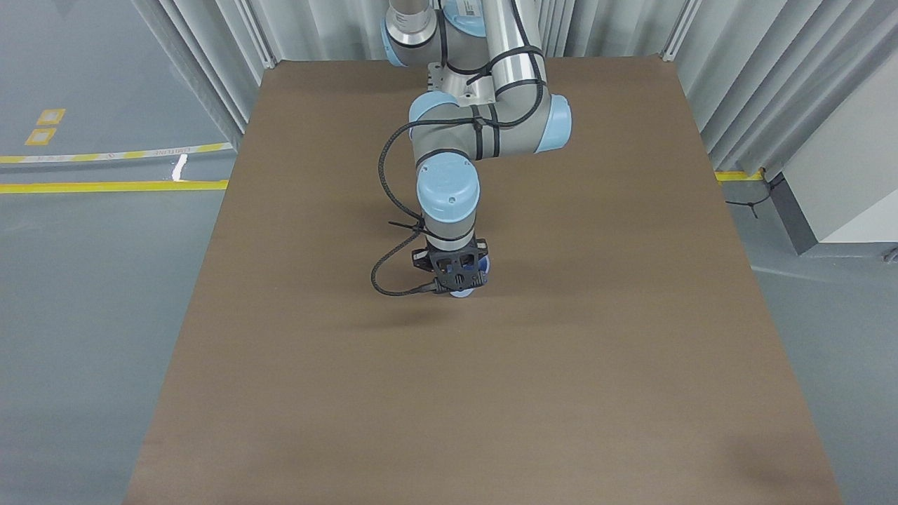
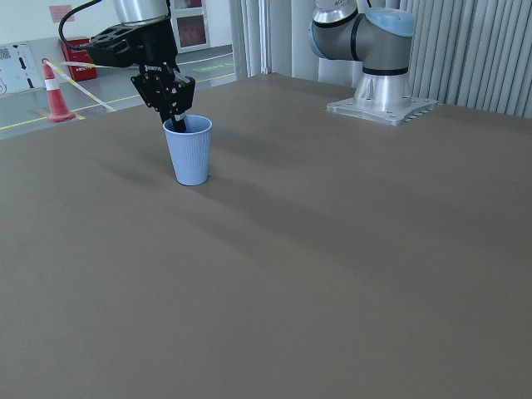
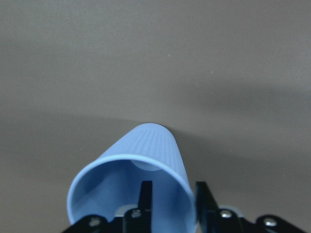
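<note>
A light blue ribbed cup (image 2: 190, 157) stands upright on the brown table (image 2: 332, 266). My gripper (image 2: 176, 120) is pointed down at its rim in the left view. In the wrist view one finger (image 3: 144, 204) is inside the cup (image 3: 121, 184) and the other (image 3: 206, 208) is just outside its right wall; whether they press on the wall is unclear. In the front view the cup (image 1: 461, 294) is mostly hidden under the arm and gripper (image 1: 454, 273).
The table (image 1: 337, 379) is otherwise bare around the cup. The arm's metal base plate (image 2: 378, 112) is at the back. Floor lies beyond both side edges, grey curtains behind.
</note>
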